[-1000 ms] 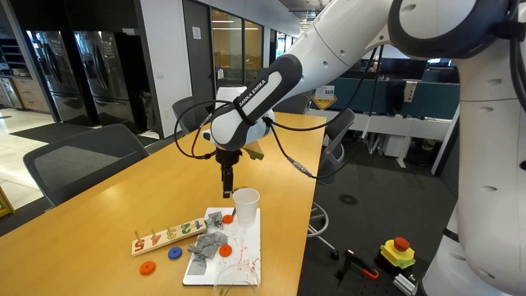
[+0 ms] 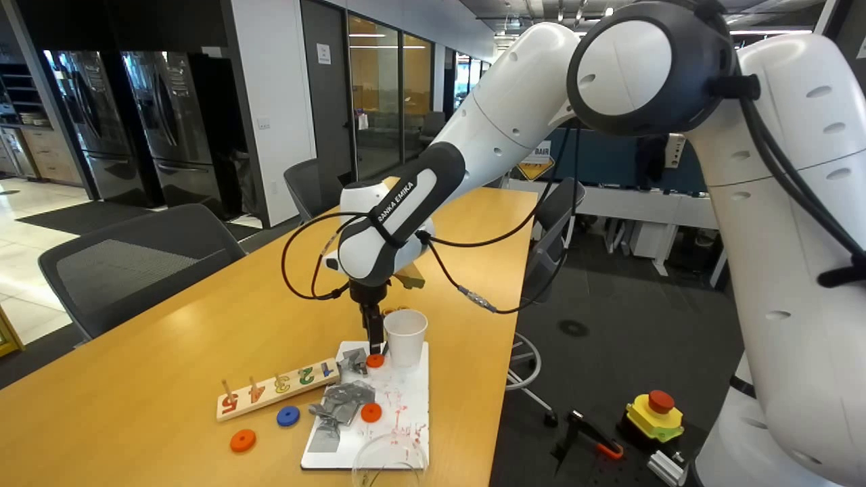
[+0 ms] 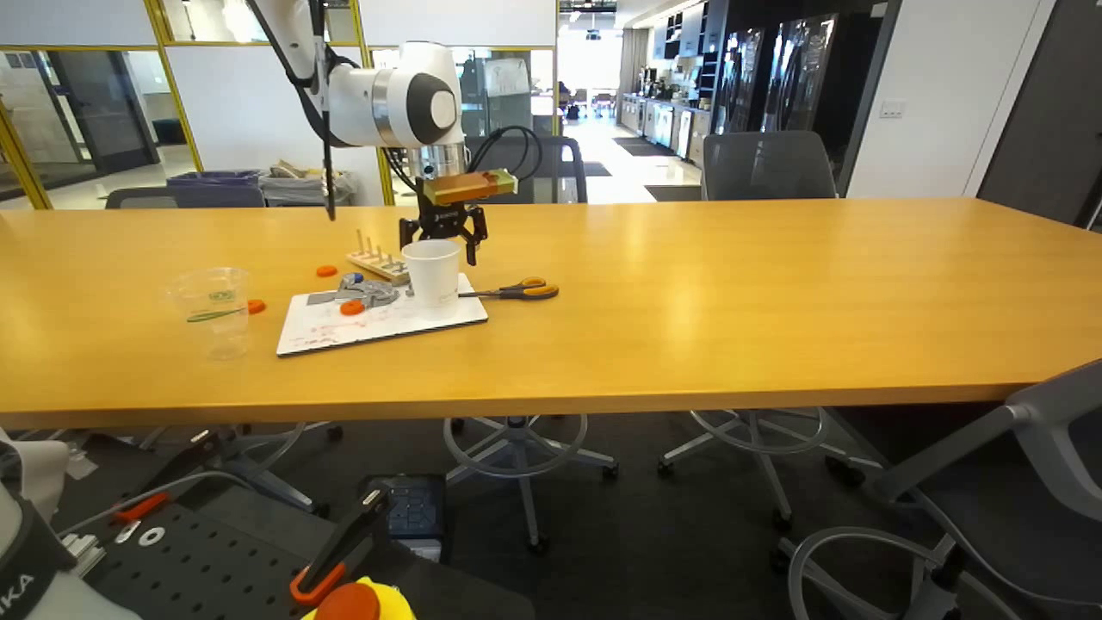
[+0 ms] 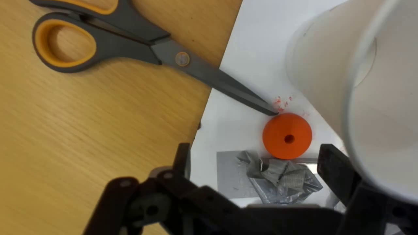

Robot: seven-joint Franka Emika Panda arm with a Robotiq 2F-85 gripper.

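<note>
My gripper is low over the white board, fingers wide apart and nothing between them. In the wrist view an orange ring with a small centre hole lies on the board, slightly beyond the fingertips and between their lines. A white cup stands upright close by; its rim overlaps the right finger in that view, and I cannot tell whether they touch. Scissors lie with their tip against the ring's edge. Crumpled grey tape sits just on the near side of the ring.
A numbered peg board lies left of the white board, its pegs bare. Another orange ring is on the board; a blue ring and an orange disc lie on the table. A clear cup stands near the board.
The arm has come down, bringing my gripper from above the table to beside the cup, over the orange ring. The objects on the table look unmoved.
</note>
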